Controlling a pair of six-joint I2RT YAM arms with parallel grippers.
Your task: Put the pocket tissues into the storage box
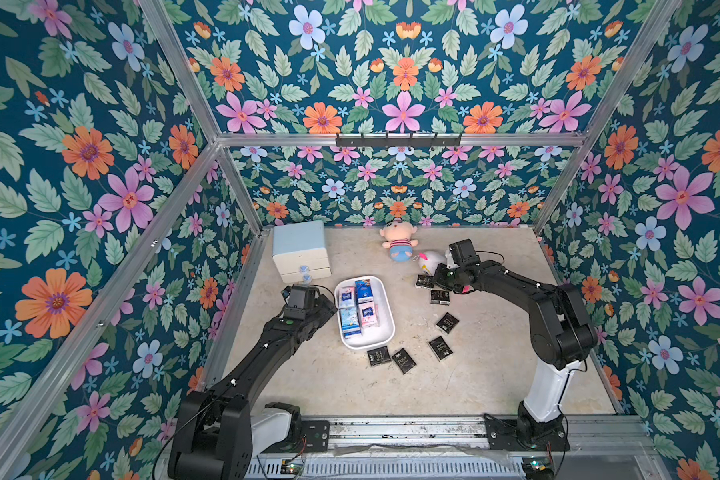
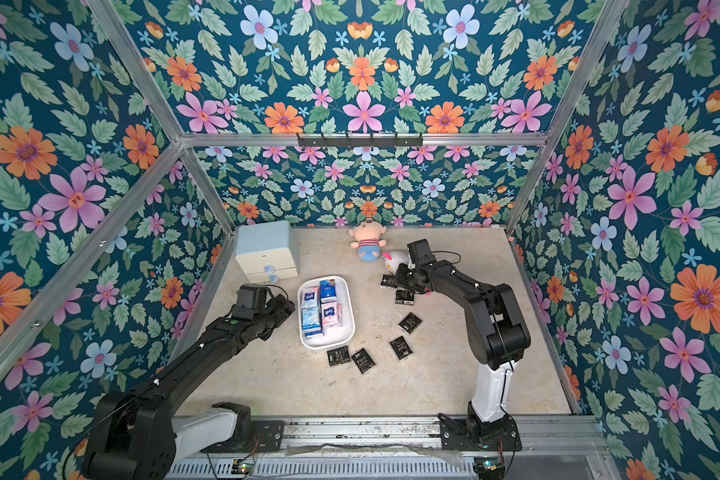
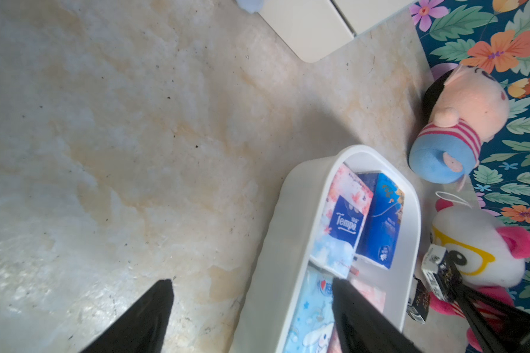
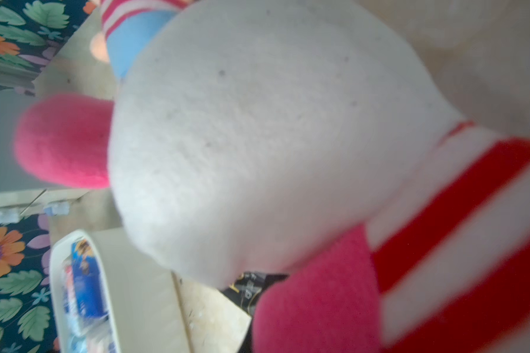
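The white storage box (image 1: 388,320) stands mid-table, holding several tissue packs: a pink Tempo pack (image 3: 344,220), a dark blue pack (image 3: 382,220), a light blue pack (image 3: 312,311) and another pink one (image 3: 368,294). My left gripper hangs at the box's left side, fingers apart; one dark finger (image 3: 371,323) overlaps the packs in view, and nothing shows between them. At the back right, my right gripper (image 1: 444,278) is shut against a white-and-pink plush toy (image 4: 276,135). The toy hides its fingers in the right wrist view, so whether fabric is pinched cannot be told.
Several black packs (image 1: 440,347) lie right and front of the box, some beneath the right gripper. A striped plush doll (image 1: 397,240) sits at the back; a blue-topped drawer cabinet (image 1: 300,248) stands back left. The front right table is clear.
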